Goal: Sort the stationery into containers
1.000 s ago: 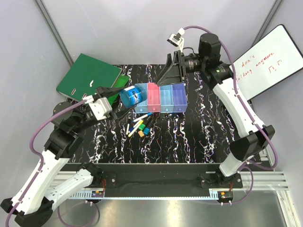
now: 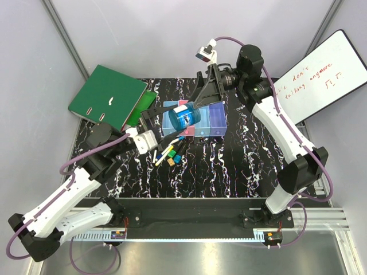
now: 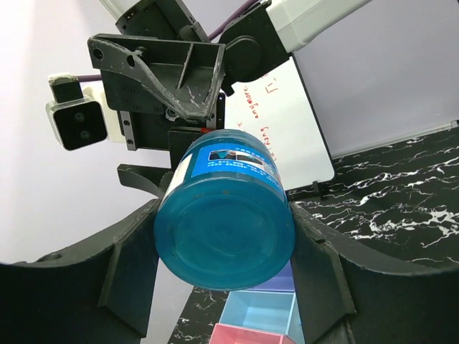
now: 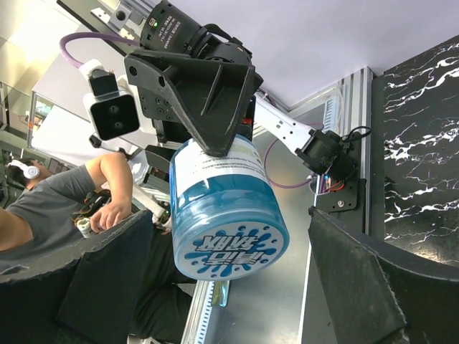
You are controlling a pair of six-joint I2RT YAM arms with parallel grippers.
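Note:
A blue jar (image 2: 185, 116) with a label is up in the air between the two arms. My left gripper is shut on it, a finger along each side in the left wrist view. The jar's lettered blue end (image 4: 234, 251) faces my right gripper, which is open, with clear space between the jar and its right finger. Below, a box with blue, pink and purple compartments (image 2: 218, 119) is partly hidden by the jar. On the table in front lie several pens (image 2: 163, 156) and small blocks, among them an orange block (image 2: 171, 162).
A large green binder (image 2: 106, 97) lies at the back left, with a green item (image 2: 140, 107) beside it. A whiteboard (image 2: 321, 77) with red writing leans at the back right. The marble table's right front area (image 2: 241, 172) is clear.
My left gripper has carried the jar rightward, from the box's left end to close by the right gripper. The right arm shifted slightly left.

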